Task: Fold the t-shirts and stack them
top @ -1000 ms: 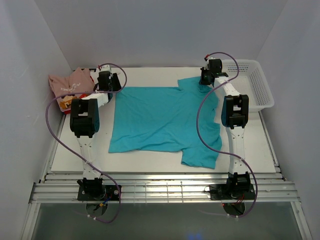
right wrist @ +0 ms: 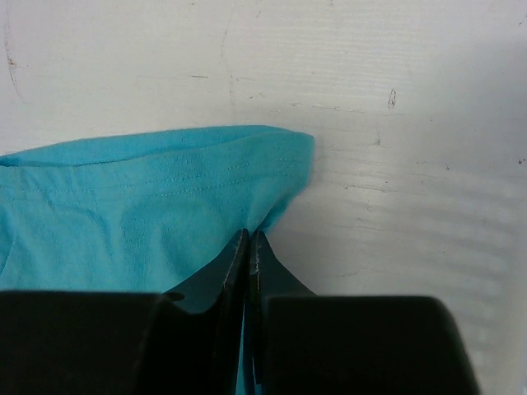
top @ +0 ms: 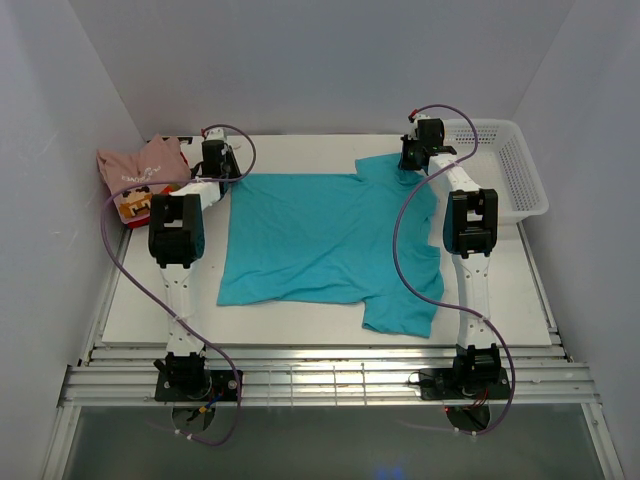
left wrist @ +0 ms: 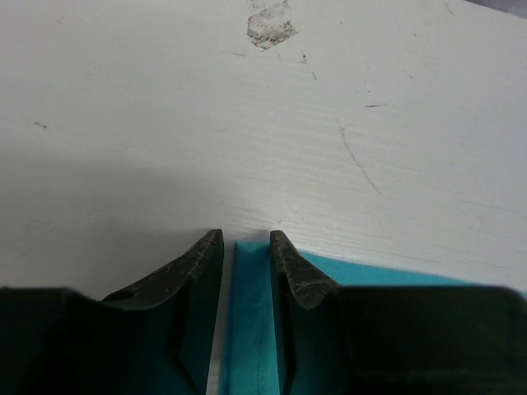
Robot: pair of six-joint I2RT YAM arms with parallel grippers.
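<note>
A teal t-shirt (top: pixel 320 240) lies spread flat across the white table. At its upper left corner sits my left gripper (top: pixel 228 160); in the left wrist view its part-open fingers (left wrist: pixel 199 271) stand either side of the teal corner (left wrist: pixel 251 255). My right gripper (top: pixel 408 152) is at the top right of the shirt, shut on the fabric (right wrist: pixel 148 206), near a sleeve corner.
A pink pile of cloth (top: pixel 140 165) lies in a red container at the back left. A white basket (top: pixel 530 200) stands at the back right, beside my right arm. Bare table shows along the front and sides.
My left gripper has shifted slightly rightward onto the shirt's corner. The right gripper and the shirt look unchanged.
</note>
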